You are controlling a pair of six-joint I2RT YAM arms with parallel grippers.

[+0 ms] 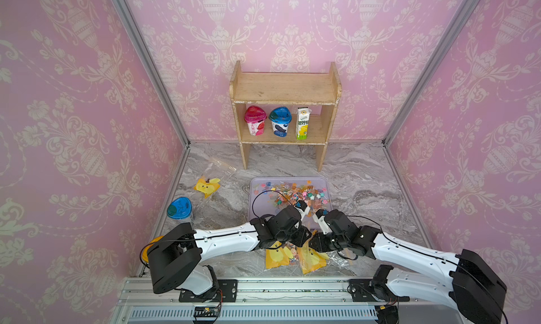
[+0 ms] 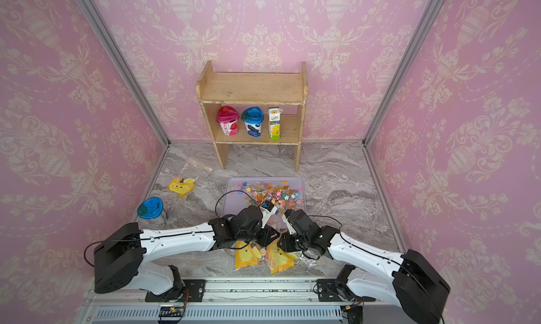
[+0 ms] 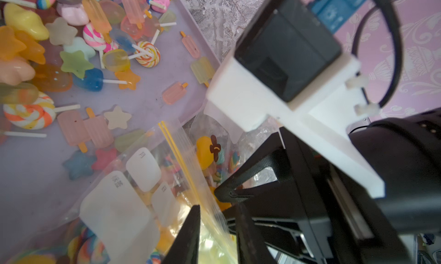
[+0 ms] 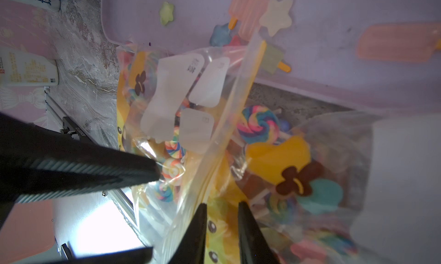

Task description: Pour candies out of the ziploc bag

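Observation:
Yellow ziploc bags of candy (image 1: 311, 259) (image 2: 246, 256) lie at the front edge, below the lilac tray (image 1: 262, 183) of loose candies. Both grippers meet over them. In the left wrist view, my left gripper has its fingertips at the yellow zip strip of a bag (image 3: 124, 218); the right gripper's black parts are beside it. In the right wrist view, my right gripper is over a bag's yellow face, its fingertips apart, with the seal strip running beside them. Whether either holds plastic between its fingers is unclear.
A wooden shelf (image 1: 284, 78) at the back holds two cups and a carton. Another bag (image 1: 205, 185) and a blue-lidded tub (image 1: 179, 208) lie at the left. The marble table (image 1: 366, 177) is clear at the back right.

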